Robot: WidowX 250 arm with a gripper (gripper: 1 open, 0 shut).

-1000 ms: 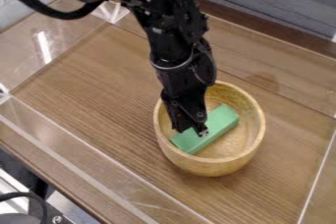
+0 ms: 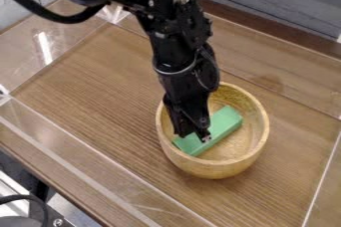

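A black gripper (image 2: 186, 121) reaches down from the top into a pale yellow bowl (image 2: 242, 156) on the wooden table. Inside the bowl lies a green rectangular block (image 2: 214, 132), tilted diagonally, its left end partly behind the gripper. The fingertips are over the bowl's left part, close to the block; whether they touch it is unclear. The fingers look close together, with nothing visible between them.
The wooden table (image 2: 87, 102) is clear to the left of the bowl and behind it. A grey wall runs along the back. A black cable lies at the bottom left corner.
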